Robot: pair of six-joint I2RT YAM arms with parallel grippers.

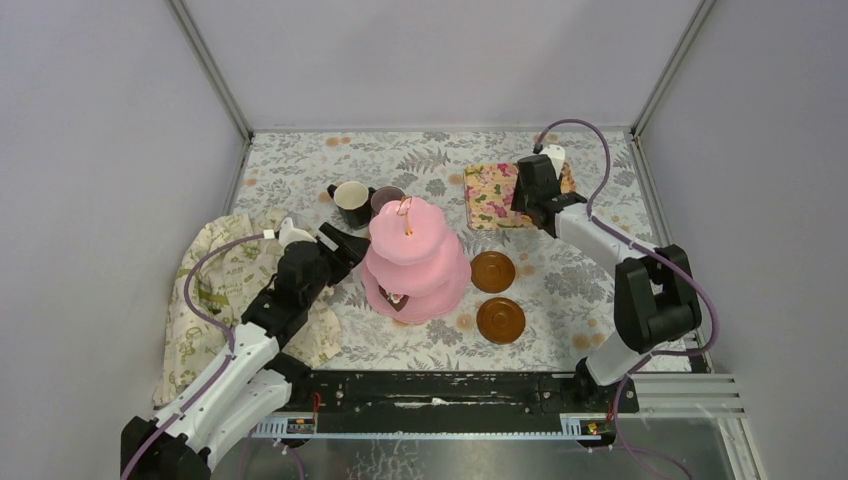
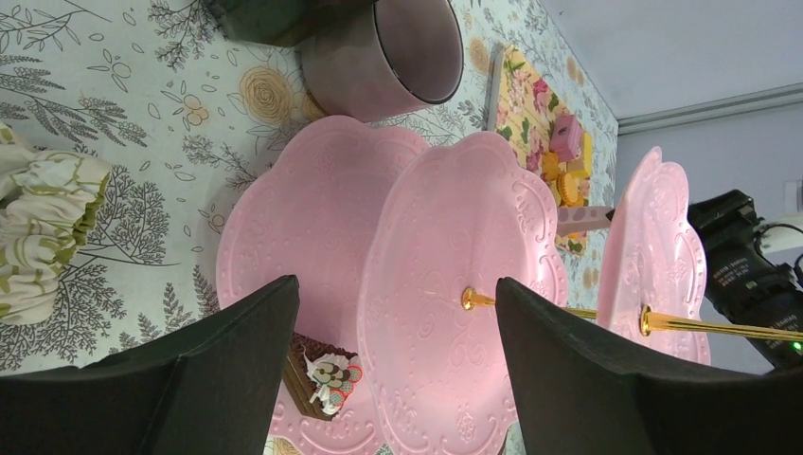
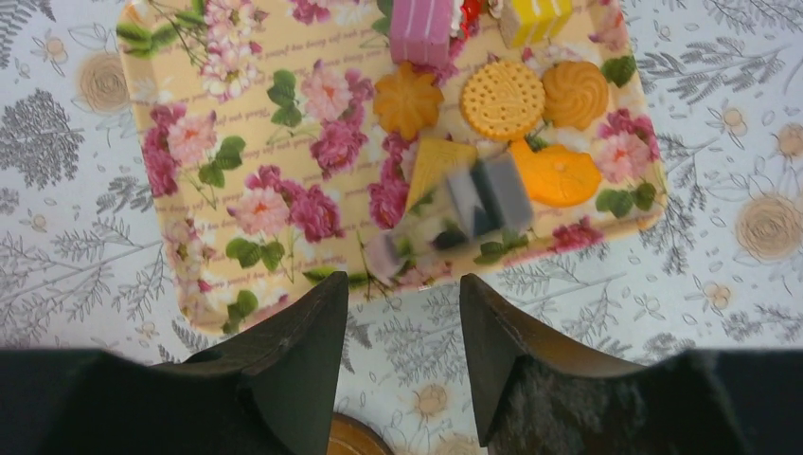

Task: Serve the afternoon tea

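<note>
The pink three-tier stand holds a chocolate cake slice on its bottom tier. My left gripper is open beside the stand, nothing between its fingers. My right gripper is open over the floral tray, which carries several cookies, a pink piece and a yellow piece. A blurred translucent patch lies over part of the tray in the right wrist view, too unclear to identify.
Two mugs stand behind the stand. Two brown saucers sit at its right. A crumpled cloth lies at the left.
</note>
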